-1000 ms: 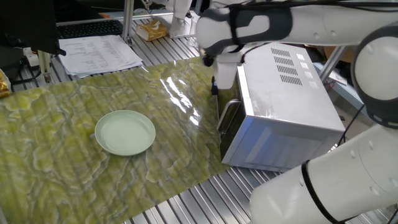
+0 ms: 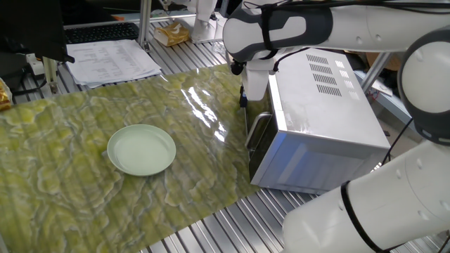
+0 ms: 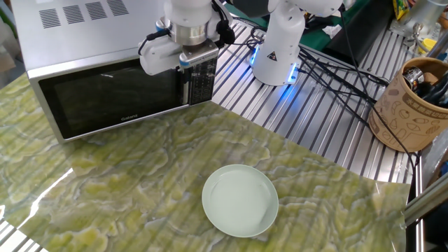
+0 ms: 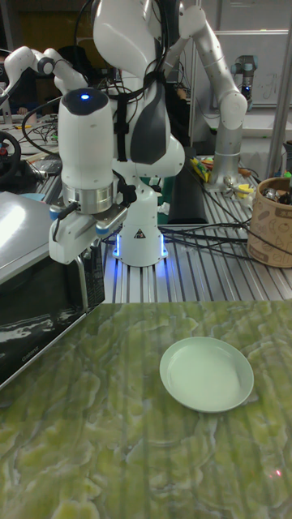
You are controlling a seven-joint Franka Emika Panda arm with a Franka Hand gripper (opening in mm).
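A silver microwave (image 2: 320, 119) stands on the table with its dark glass door (image 3: 115, 94) closed. Its upright handle (image 2: 258, 131) shows on the door's front. My gripper (image 2: 243, 100) hangs at the front of the microwave, near the top edge of the door and close to the handle. The white hand (image 4: 74, 238) hides most of the fingers, so the gap between them cannot be made out. Whether anything touches the door is unclear. A pale green round plate (image 3: 240, 201) lies flat and empty on the green marbled mat, apart from the microwave.
The green mat (image 2: 56, 204) is bare around the plate. A brown patterned bucket (image 3: 402, 112) holding tools stands beyond the mat, with loose cables on the slatted table nearby. Papers (image 2: 112, 62) and a keyboard (image 2: 102, 32) lie at the far side.
The wrist has shifted very slightly since one second ago, at the microwave's front. The plate and the microwave have not moved, and the door stays closed.
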